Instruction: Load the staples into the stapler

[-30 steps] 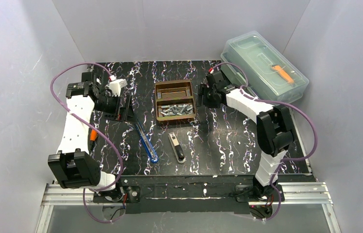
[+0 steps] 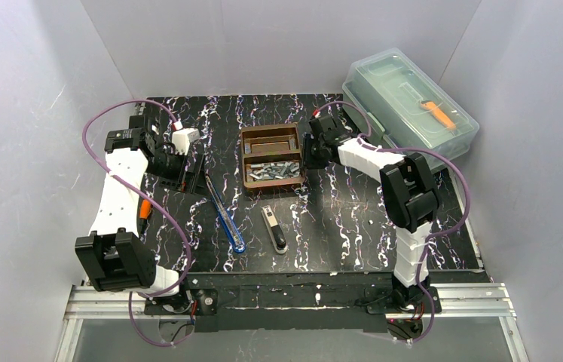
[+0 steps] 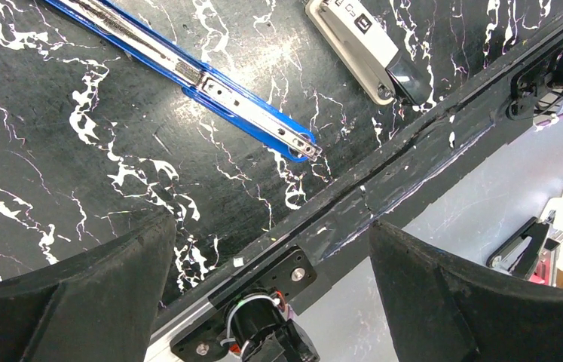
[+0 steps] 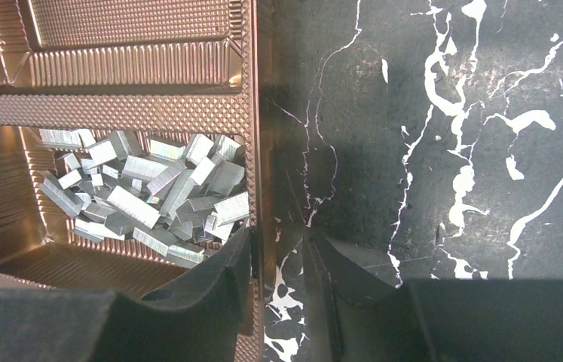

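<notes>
The long blue stapler lies opened out flat, its metal channel showing in the left wrist view. Short strips of staples fill the front compartment of a brown tray. My right gripper is partly open at the tray's right wall. One finger is on the inner side of the rim and the other is outside, with a gap left beside the wall. No staples show between them. My left gripper stands wide open and empty, near the stapler's far end in the top view.
A small stapler lies in front of the tray. At the back right stands a translucent lidded box with an orange-handled item in it. Marble tabletop is clear right of the small stapler.
My right gripper has moved left, up to the tray's right wall, and its fingers have drawn closer together. The left arm has shifted only slightly. Tray and staplers have stayed put.
</notes>
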